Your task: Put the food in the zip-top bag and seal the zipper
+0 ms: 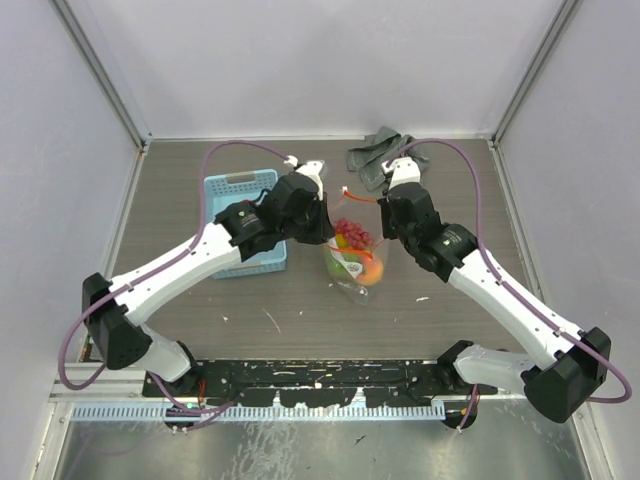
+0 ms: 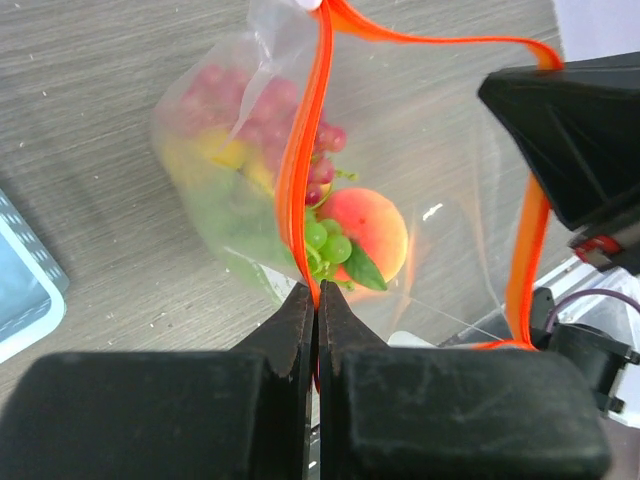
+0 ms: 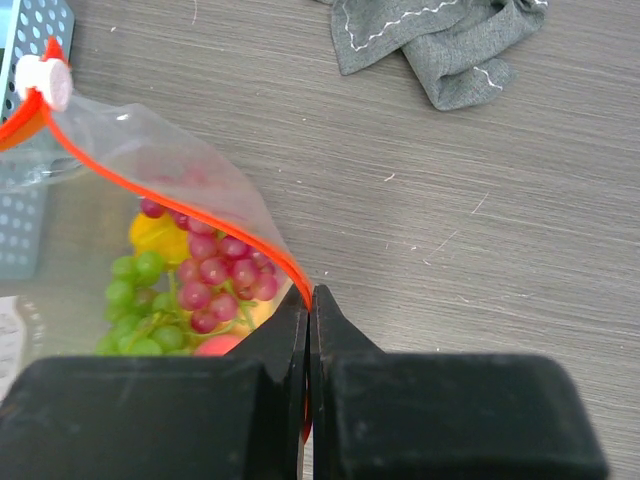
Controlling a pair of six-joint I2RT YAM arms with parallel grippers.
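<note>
A clear zip bag with an orange zipper hangs between my grippers, holding red grapes, green grapes, a yellow fruit and a peach. My left gripper is shut on the bag's orange rim, which runs into its fingertips in the left wrist view. On the other side, my right gripper is shut on the rim too, as the right wrist view shows. The bag's mouth stands apart between them, with a white slider at one corner.
A blue basket stands at the left, partly under the left arm. A grey cloth lies at the back. The table is bare at the right.
</note>
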